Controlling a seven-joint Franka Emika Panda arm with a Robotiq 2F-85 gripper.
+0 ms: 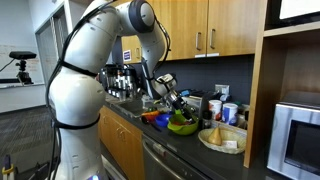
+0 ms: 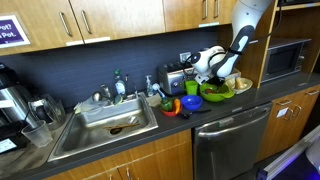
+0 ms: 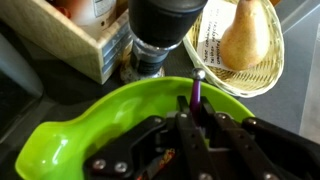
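Note:
A green bowl (image 3: 75,135) fills the lower left of the wrist view. Over it is my black gripper, its fingers closed on a thin dark, purplish stick (image 3: 196,92) with a round silvery tip. The rest of that stick is hidden by the gripper, so I cannot tell what it is. Exterior view 1 has the same green bowl (image 1: 183,127) on the counter, with the arm reaching down to it. In exterior view 2 the bowl (image 2: 214,95) is partly covered by the white arm. Some orange-red thing lies low between the fingers, too hidden to name.
Just beyond the bowl stand a dark grinder (image 3: 160,25) and a wooden box (image 3: 95,45). A wicker basket (image 3: 225,75) holding a pear-shaped item is to the right. A toaster and sink (image 2: 112,122) lie further along the counter.

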